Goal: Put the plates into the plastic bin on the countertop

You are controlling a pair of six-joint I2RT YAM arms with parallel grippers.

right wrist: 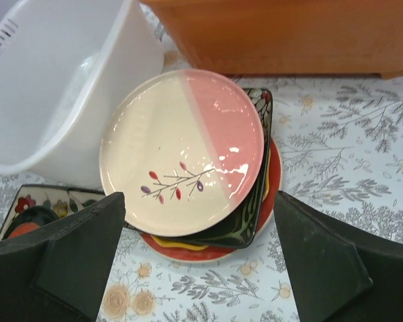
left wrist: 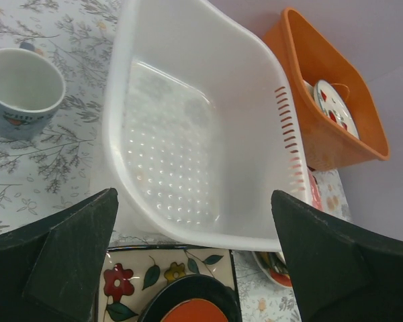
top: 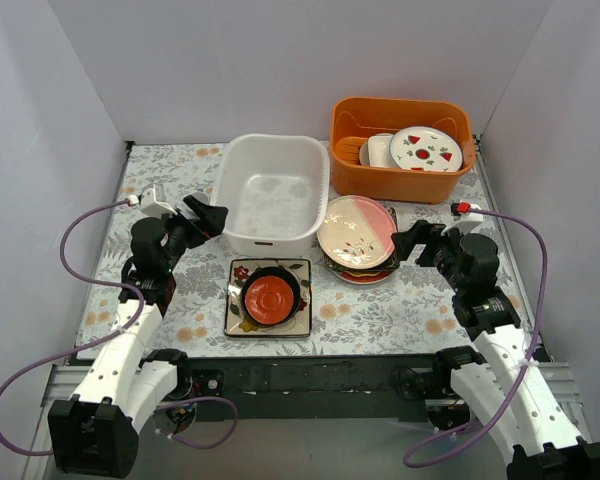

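An empty white plastic bin (top: 270, 185) stands at the back centre. Right of it lies a stack of plates, topped by a cream-and-pink plate (top: 350, 232) (right wrist: 168, 141) over a dark square plate and a red one. In front of the bin, a square flowered plate (top: 235, 325) carries a dark round dish (top: 270, 297) with a red centre. My left gripper (top: 206, 214) is open at the bin's left side, above its level in the wrist view. My right gripper (top: 408, 240) hangs open beside the stack's right edge, nothing between its fingers.
An orange bin (top: 400, 180) holding white plates (top: 425, 148) stands at the back right. A white mug (left wrist: 23, 100) is left of the white bin, partly hidden in the top view. Patterned countertop is clear at the front corners.
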